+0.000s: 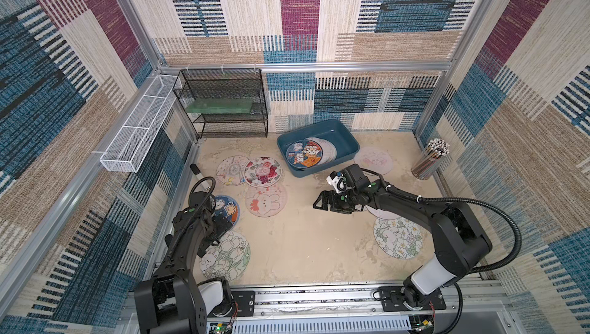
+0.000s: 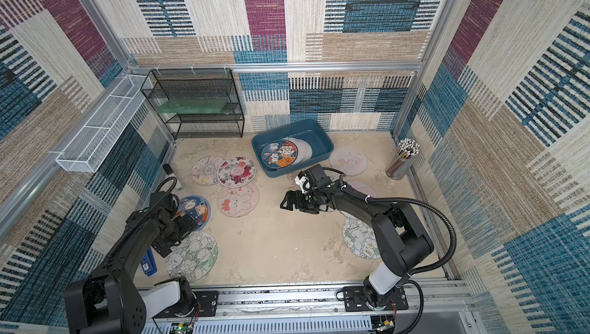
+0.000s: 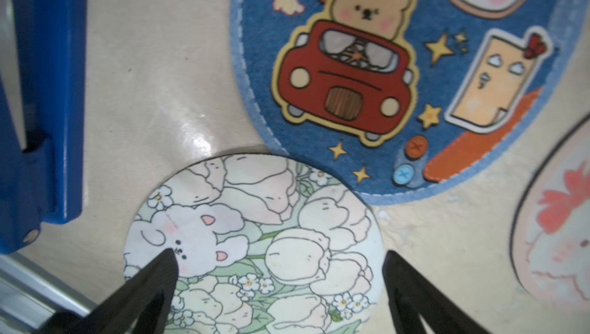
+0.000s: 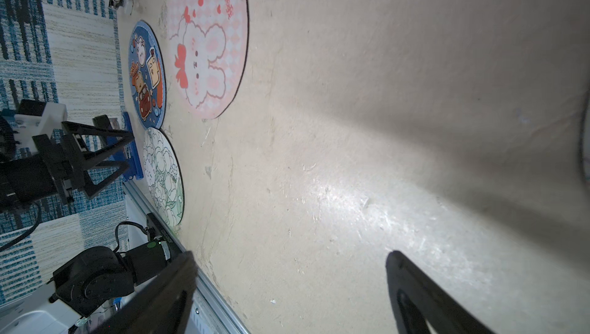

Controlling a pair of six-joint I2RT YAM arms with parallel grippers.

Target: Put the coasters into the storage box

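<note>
The blue storage box (image 1: 336, 137) at the back holds stacked coasters (image 1: 304, 153). On the table lie a floral coaster (image 1: 262, 171), a pale one (image 1: 233, 169), a pink rabbit one (image 1: 266, 200), green-white ones (image 3: 252, 241) (image 1: 398, 237) and pale pink ones (image 1: 373, 155). My left gripper is open and empty above the left green-white coaster and the blue car coaster (image 3: 393, 149). My right gripper is open and empty over the middle of the table, in front of the box.
A wire rack (image 1: 221, 125) stands at back left, a white basket (image 1: 135, 131) hangs on the left rail, a cup of sticks (image 1: 425, 165) stands at right. A blue object (image 3: 58, 88) lies at the left edge. The front middle is clear.
</note>
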